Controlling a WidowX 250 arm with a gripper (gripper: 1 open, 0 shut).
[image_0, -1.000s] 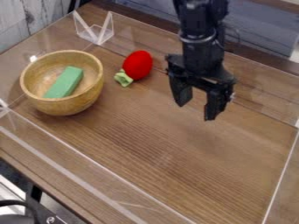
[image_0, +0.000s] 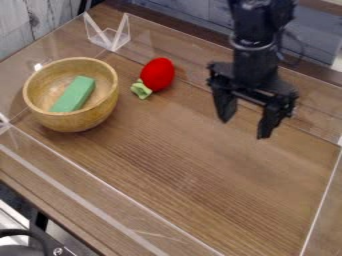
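Note:
My arm reaches down from the top right, its gripper (image_0: 267, 103) over the right part of the wooden table (image_0: 181, 185), with dark parts spreading to either side. It is open and holds nothing. To its left lie a red oval object (image_0: 156, 74) and a small light green item (image_0: 142, 89). A yellow bowl (image_0: 67, 119) with a green block (image_0: 55, 94) inside stands at the far left.
A white wire-like object (image_0: 107, 34) sits at the back left. The front and middle of the table are clear. A dark object (image_0: 20, 243) shows in the bottom left corner.
The arm has shifted to the right compared with about a second ago. The bowl and the objects on the left have not moved.

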